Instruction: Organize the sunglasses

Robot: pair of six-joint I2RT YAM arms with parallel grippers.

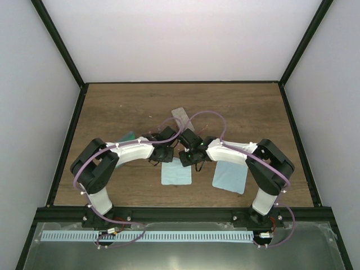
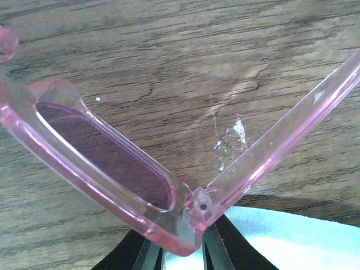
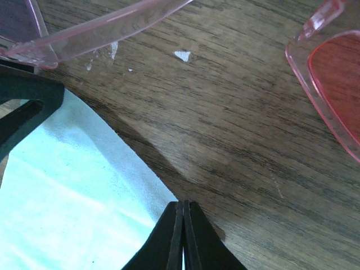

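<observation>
Pink-framed sunglasses with dark lenses (image 2: 107, 152) lie open in the left wrist view, their hinge just over my left gripper; whether its fingers grasp the frame there is unclear. A light blue cloth (image 1: 176, 175) lies below both grippers. In the right wrist view my right gripper is shut with nothing visible between its fingers, at the cloth's edge, and red-lensed pink sunglasses (image 3: 332, 84) sit to its upper right.
A second blue cloth (image 1: 229, 179) lies at right, a teal item (image 1: 126, 136) behind the left arm, and a grey item (image 1: 181, 115) behind the grippers. The back of the table is mostly clear.
</observation>
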